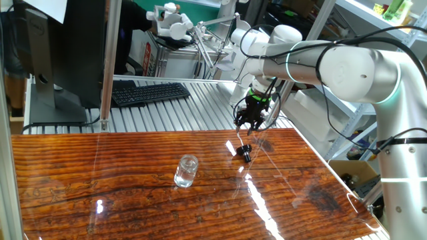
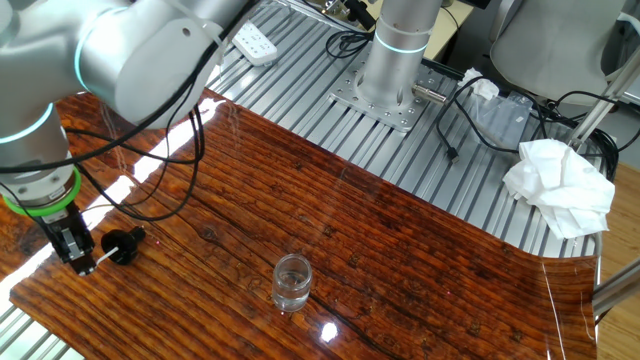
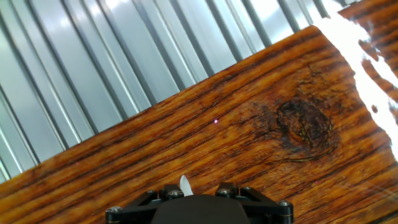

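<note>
A small black object (image 1: 245, 153) with a wide round end and a narrower stub lies on the glossy wooden table. In exterior view 2, a thin white stick (image 2: 106, 256) reaches from beside the black object (image 2: 122, 245) towards my gripper (image 2: 80, 268). My gripper (image 1: 244, 129) hangs just behind the object, low over the table's far edge. Its two black fingers stand apart in the wrist view (image 3: 199, 191); a white pointed tip (image 3: 185, 185) shows by the left one. A dark rounded shape covers the space between them there, so contact with the stick cannot be made out.
A clear glass (image 1: 186, 171) stands upright on the table, well apart from my gripper. Beyond the far edge are a ribbed metal surface (image 1: 207, 107), a keyboard (image 1: 150, 94) and a monitor stand (image 1: 57, 107). Loose cables (image 2: 190, 170) hang around my arm. Much of the tabletop is bare.
</note>
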